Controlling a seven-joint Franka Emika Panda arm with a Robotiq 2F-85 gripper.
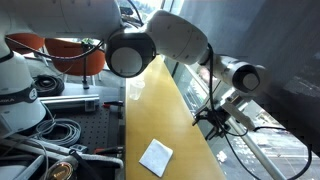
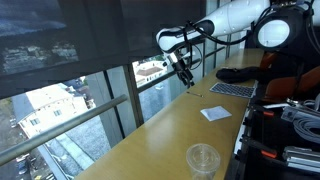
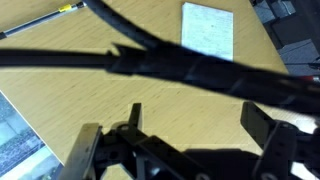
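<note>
My gripper is open above the wooden table, and nothing shows between its fingers. Its dark fingers [image 3: 122,142] appear at the lower left and lower right of the wrist view. A flat white square [image 3: 207,28], paper or cloth, lies at the top of that view, partly crossed by a black cable. In exterior view 1 the square [image 1: 155,157] rests on the near part of the table, to the left of and below the gripper [image 1: 207,130]. A thin pen-like object [image 3: 45,20] with a yellow part lies at the wrist view's upper left.
A clear container [image 2: 203,160] stands at the opposite end of the table [image 2: 130,140] from the arm. Thick black cables [image 3: 175,65] hang across the wrist view. A window runs along one side. Much of the tabletop is bare.
</note>
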